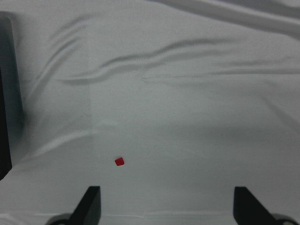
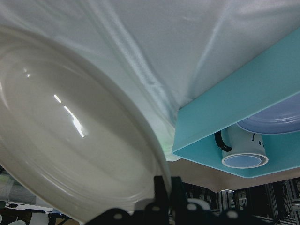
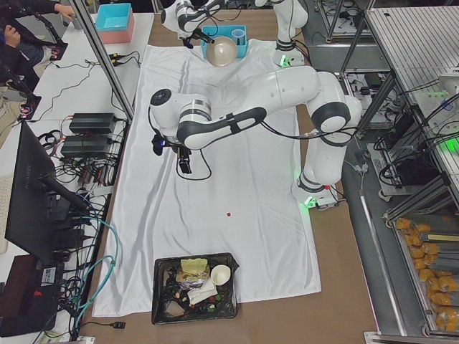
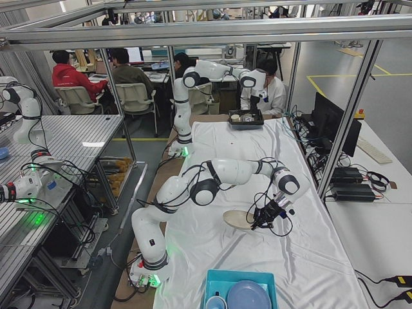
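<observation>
A beige oval plate [image 2: 70,126] is held by its rim in my right gripper, which is shut on it; it also shows as a beige disc [image 3: 220,51] in the left camera view. Beside it, a light blue bin [image 2: 220,112] holds a purple-blue plate [image 2: 272,117] and a white mug [image 2: 243,149] with a dark handle. My left gripper hangs over the white cloth with open fingers and nothing between them. A small red square [image 1: 119,161] lies on the cloth below it.
A black crate [image 3: 162,287] of mixed items stands at the far end of the table from the blue bin. The middle cloth is mostly clear. A monitor [image 3: 29,193] and cables line one side.
</observation>
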